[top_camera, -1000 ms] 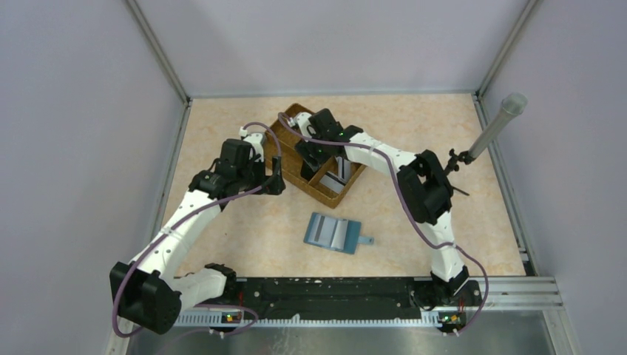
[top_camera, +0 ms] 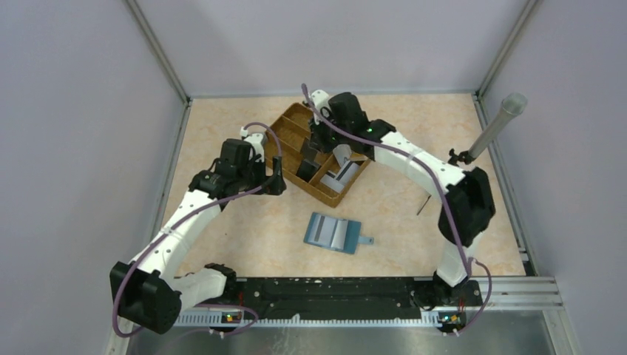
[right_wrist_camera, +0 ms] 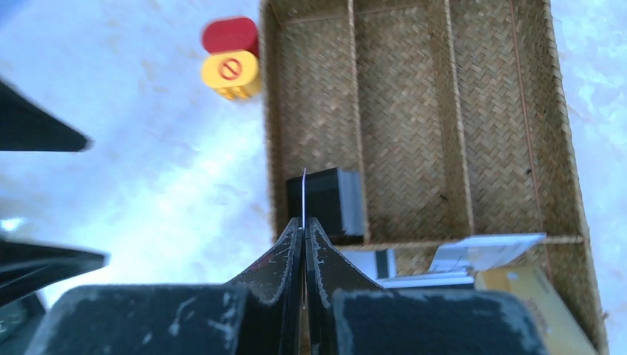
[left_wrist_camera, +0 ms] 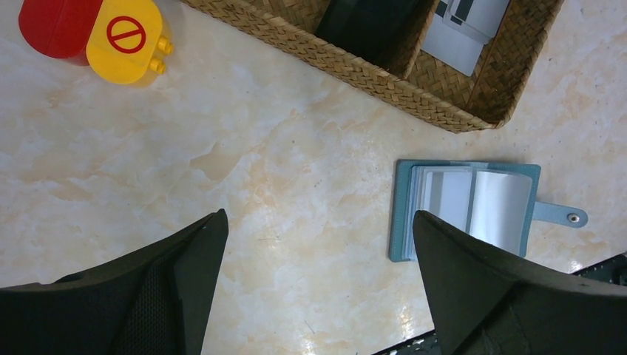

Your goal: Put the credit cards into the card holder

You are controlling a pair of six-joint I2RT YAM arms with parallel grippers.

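In the right wrist view my right gripper is shut on one thin credit card (right_wrist_camera: 303,194), seen edge-on and sticking out beyond the fingertips. Below it, a stack of black cards (right_wrist_camera: 322,203) leans in a compartment of the woven basket (right_wrist_camera: 273,133). From above, that gripper (top_camera: 319,140) hovers over the basket. The blue card holder (top_camera: 352,235) lies spread open on the table, its clear sleeves (left_wrist_camera: 504,211) facing up. My left gripper stands open over bare table, left of the holder, nothing between its fingers.
White cards (right_wrist_camera: 484,251) and a tan card (right_wrist_camera: 540,303) occupy the basket's near compartments. A red-and-yellow toy (left_wrist_camera: 122,38) sits left of the basket. Table around the holder is clear. A grey post (top_camera: 499,126) rises at the right.
My right gripper has lifted clear of the basket. The left gripper has barely moved, and the holder lies where it was.
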